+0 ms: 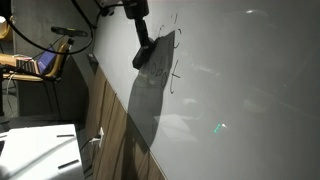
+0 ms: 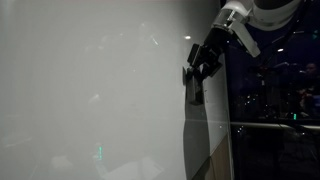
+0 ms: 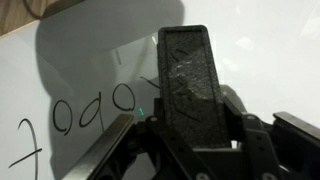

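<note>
A dark, block-shaped eraser [image 3: 190,75] is clamped in my gripper, its long body sticking out past the fingers. Handwritten black letters [image 3: 92,110] stand on the whiteboard [image 3: 120,62] to the left of it in the wrist view. From the first exterior view, the eraser [image 1: 144,53] is at the board beside the writing [image 1: 172,75], and the arm's shadow covers part of that writing. The second exterior view has the gripper [image 2: 200,70] close to the board's right side; whether the eraser touches the surface I cannot tell.
Brown wood panelling [image 1: 120,128] runs along the board's lower edge. A white table [image 1: 40,152] and a chair with a laptop [image 1: 28,66] stand off to the left. Much of the board is bare.
</note>
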